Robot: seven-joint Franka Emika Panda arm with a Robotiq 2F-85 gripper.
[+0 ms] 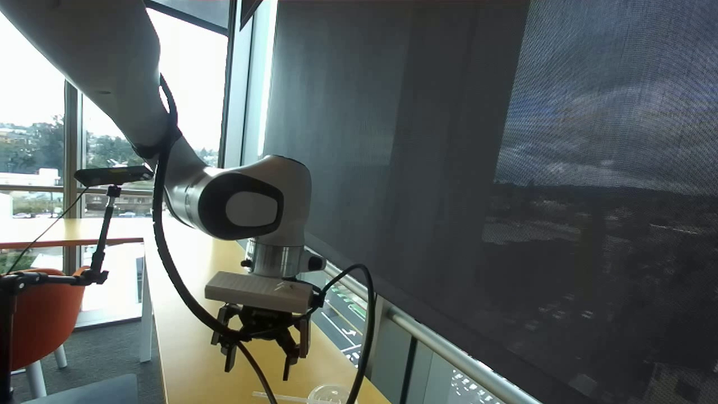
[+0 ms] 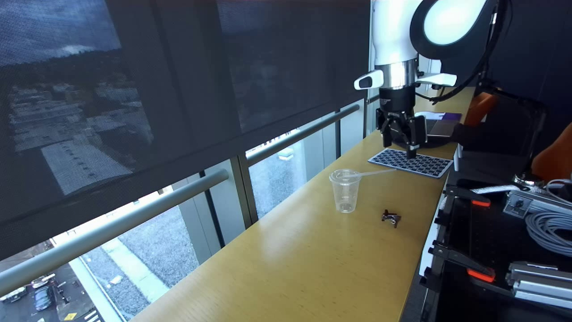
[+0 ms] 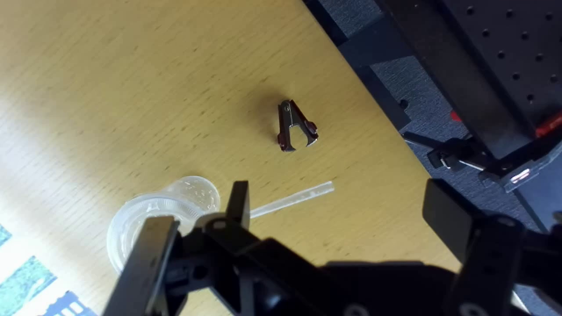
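My gripper [image 1: 262,371] hangs over the table with its fingers wide apart and nothing between them. In the wrist view its dark fingers [image 3: 238,202] fill the lower part. A clear plastic cup [image 2: 345,194] stands upright on the table, with a clear straw [image 2: 375,172] reaching sideways from its top. In the wrist view the cup [image 3: 197,190] is partly covered by the left finger, and the straw [image 3: 300,198] shows just above the gripper. A small dark staple remover [image 3: 288,126] lies on bare wood, apart from the cup; exterior view 2 shows the same staple remover [image 2: 391,217] nearer that camera.
A dark patterned board [image 2: 429,165] lies on the table below the gripper in exterior view 2, with a laptop [image 2: 443,126] behind it. Clamps [image 2: 466,263] line one table edge; a window rail [image 2: 303,135] runs along the other.
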